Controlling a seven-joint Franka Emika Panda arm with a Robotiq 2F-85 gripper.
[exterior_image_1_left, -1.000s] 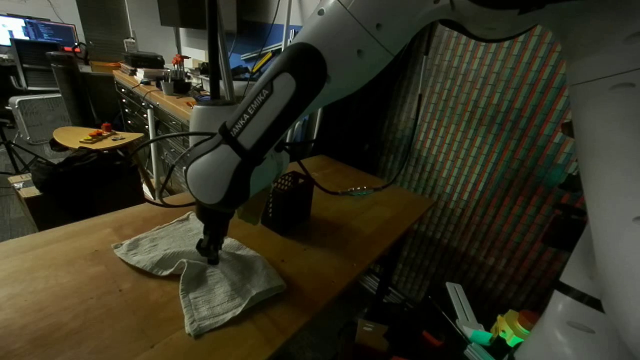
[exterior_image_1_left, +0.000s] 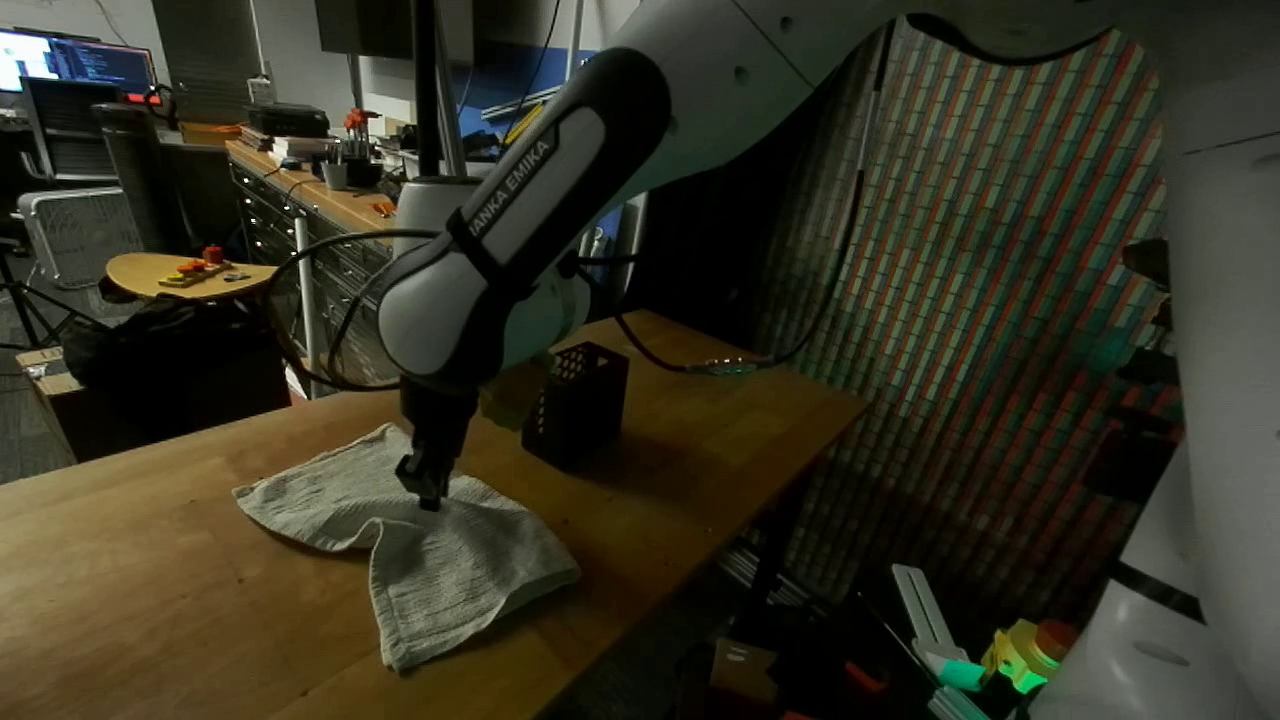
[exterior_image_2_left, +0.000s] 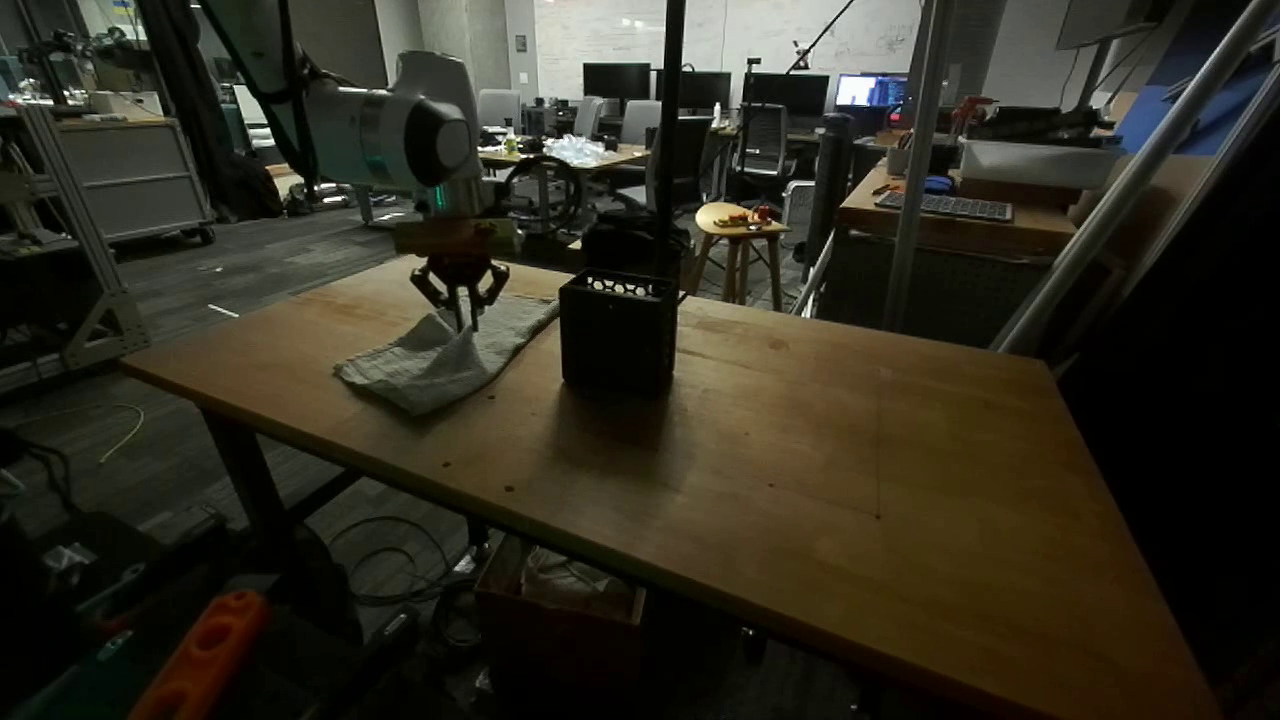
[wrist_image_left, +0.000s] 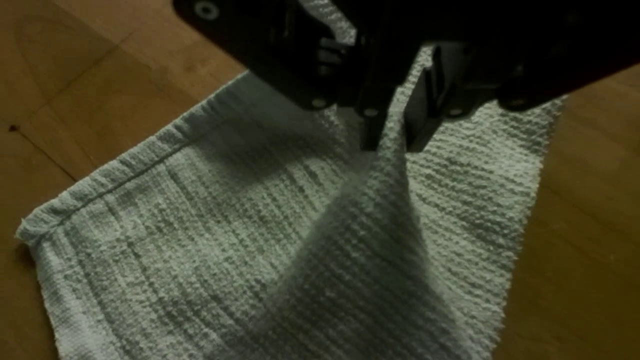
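A pale, ribbed cloth (exterior_image_1_left: 462, 570) lies spread on the wooden table, and a fold of it stands up in the middle. My gripper is shut on that fold, pinching the cloth (wrist_image_left: 180, 240) between its two fingertips. In the second exterior view the gripper (exterior_image_2_left: 467, 324) points down at the cloth (exterior_image_2_left: 420, 366), which rises to a small peak at the fingers. The outer parts of the cloth still rest on the wood.
Close beside the cloth stands a black box with holes (exterior_image_2_left: 618, 336), open at the top. The wooden table (exterior_image_2_left: 840, 480) is bare on the far side of that box. A cable (exterior_image_1_left: 672, 360) hangs from the arm behind the box.
My gripper has risen a little and shifted slightly right in the first exterior view. The cloth has slid slightly the same way, its pinched fold still at the fingers.
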